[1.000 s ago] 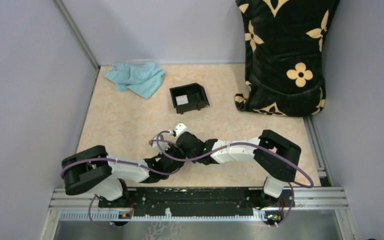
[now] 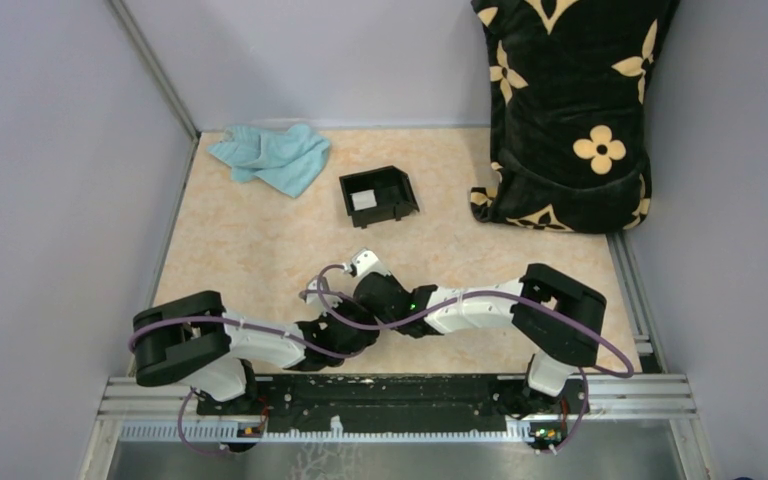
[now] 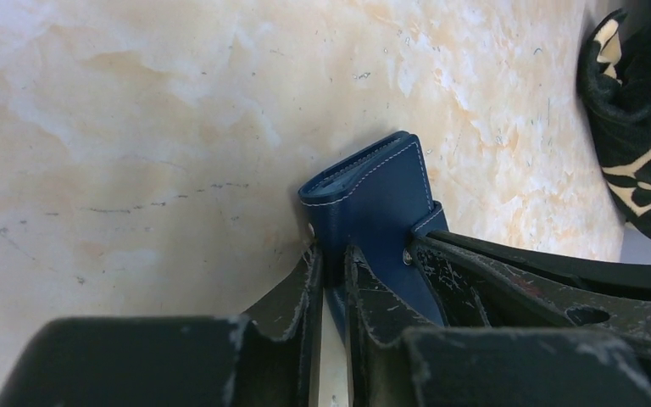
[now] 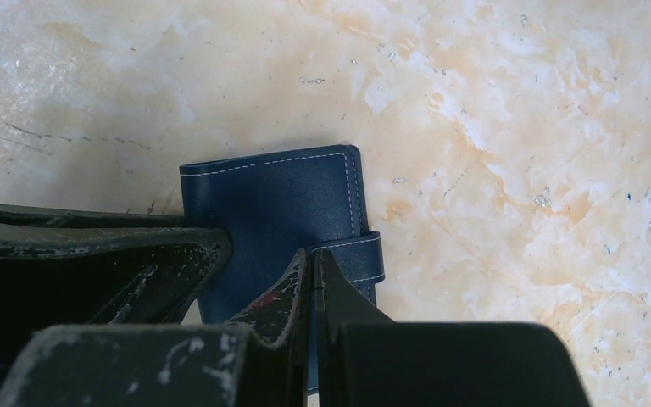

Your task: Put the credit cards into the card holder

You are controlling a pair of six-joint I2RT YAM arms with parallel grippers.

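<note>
The closed navy card holder (image 4: 263, 199) is held by my left gripper, its strap (image 4: 352, 254) across its right edge in the right wrist view. In the left wrist view, the card holder (image 3: 373, 199) has its folded edge between the narrowly parted fingertips of my left gripper; they press on it. My right gripper is shut, its tips over the strap's inner end; nothing clear shows between them. From the top, both arms hide the card holder. No credit cards can be made out.
A black open box (image 2: 390, 190) with a white piece (image 2: 364, 200) inside stands at the back middle. A light blue cloth (image 2: 275, 155) lies back left, and a black patterned cushion (image 2: 570, 110) leans back right. Bare table surrounds the box.
Both arms have shifted slightly to the right and toward the front in the top view. The box, cloth and cushion are unchanged.
</note>
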